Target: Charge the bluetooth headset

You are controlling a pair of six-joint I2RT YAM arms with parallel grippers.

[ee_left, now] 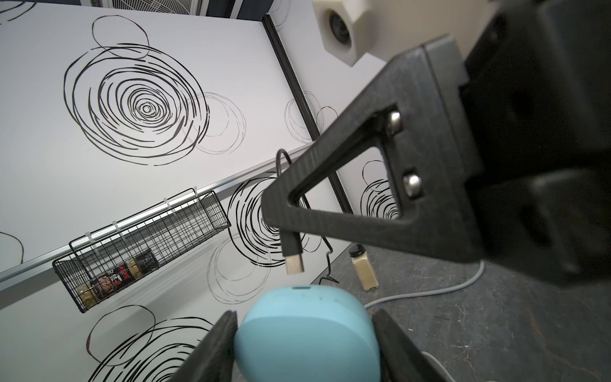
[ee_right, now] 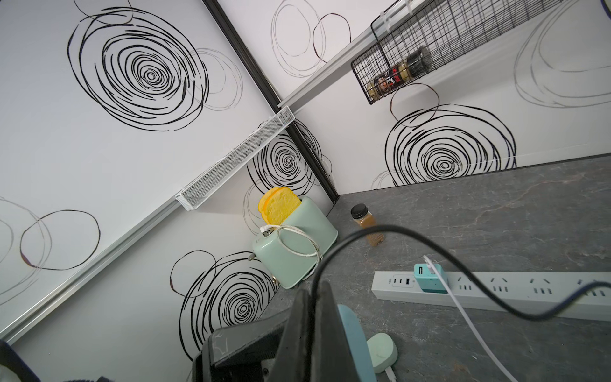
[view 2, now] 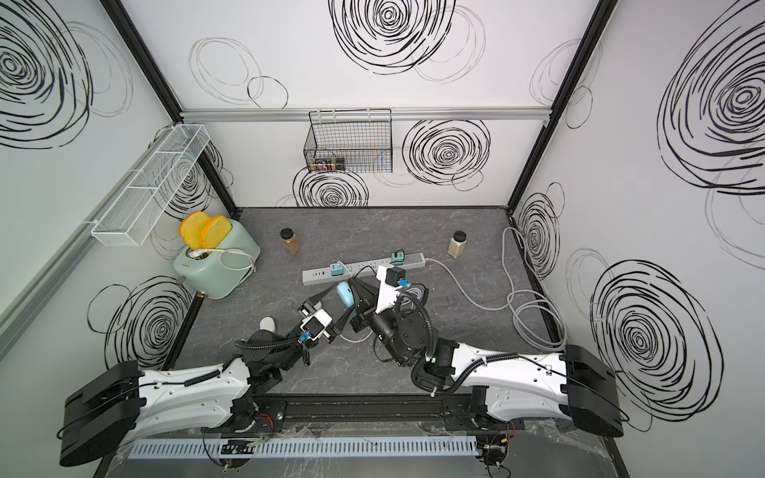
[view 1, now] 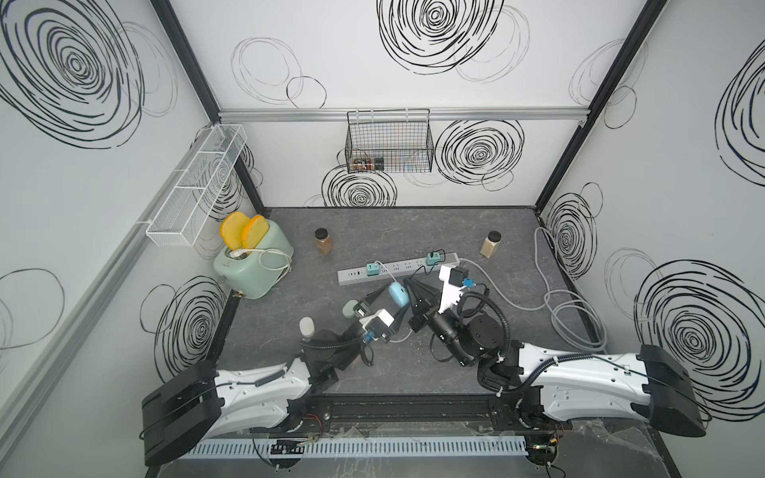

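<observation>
In the left wrist view, a light-blue headset case (ee_left: 308, 340) is gripped from both sides by my left gripper. A small dark slot shows on the case's top face. My right gripper is shut on a thin black cable (ee_right: 407, 233). The cable's connector (ee_left: 294, 263), metal end down, pokes out below the right fingers (ee_left: 280, 202). It hangs just above the case, slightly left of the slot in that view, with a gap between them. From above, both grippers meet near the middle of the table, in front of the power strip (view 1: 398, 269).
Two blue-green chargers sit in the strip; a white cable (ee_right: 467, 318) runs from the left charger (ee_right: 430, 278). A pale green round item (ee_right: 382, 352) lies close by. The toaster (view 1: 255, 259) stands at left, and two spice jars stand farther back.
</observation>
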